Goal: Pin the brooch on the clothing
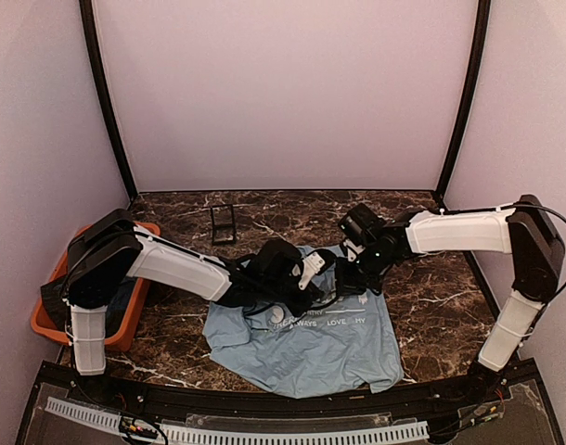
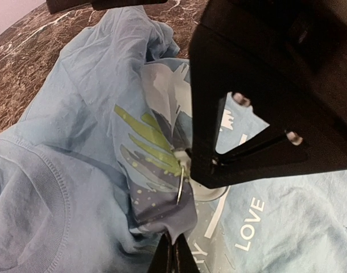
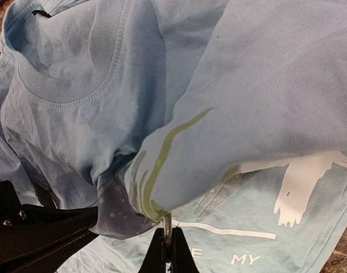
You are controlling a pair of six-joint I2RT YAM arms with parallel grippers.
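The clothing is a light blue shirt [image 1: 311, 362] with printed lettering, spread on the table. In the left wrist view my left gripper is shut on a grey printed fold of its cloth, raised to a peak. Close beside that fold, my right gripper is shut on the brooch [image 3: 168, 220], of which only a slim metal part shows in the right wrist view. From the left wrist, the brooch's pale disc [image 2: 207, 192] and thin pin [image 2: 181, 185] appear against the fold. Whether the pin enters the cloth I cannot tell.
An orange bin [image 1: 135, 311] with dark contents stands at the left. Behind the shirt lies a small black frame [image 1: 224, 225]. Bare marbled table shows at the back and right. Both grippers are close together over the shirt.
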